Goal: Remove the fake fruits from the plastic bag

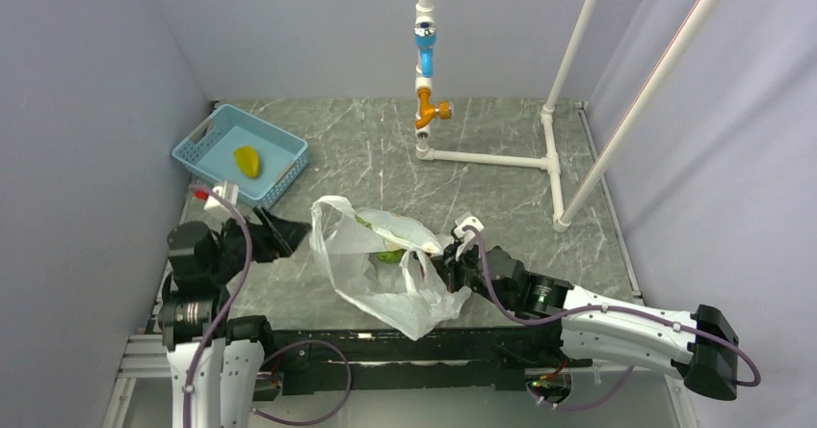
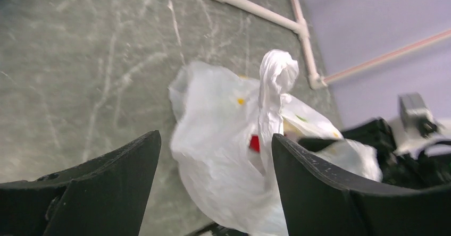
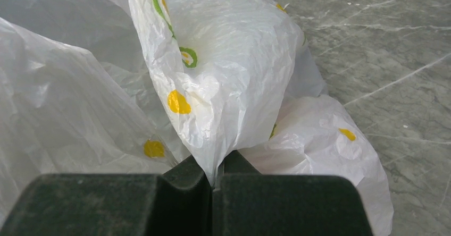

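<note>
The white plastic bag (image 1: 376,293) lies crumpled at the front centre, with a green item (image 1: 389,256) visible inside; something red (image 2: 254,143) shows in it in the left wrist view. My right gripper (image 1: 449,269) is shut on the bag's edge, the film (image 3: 213,124) pinched between its fingers. My left gripper (image 1: 289,235) is open at the bag's left, with nothing between its fingers; in the left wrist view the bag stands just beyond them. A yellow fake fruit (image 1: 247,161) lies in the blue basket (image 1: 289,187) at the back left.
A white pipe frame (image 1: 487,158) with blue and orange valves (image 1: 430,108) stands at the back centre and right. Bare marble table (image 1: 356,139) lies between basket and pipes. Walls bound both sides.
</note>
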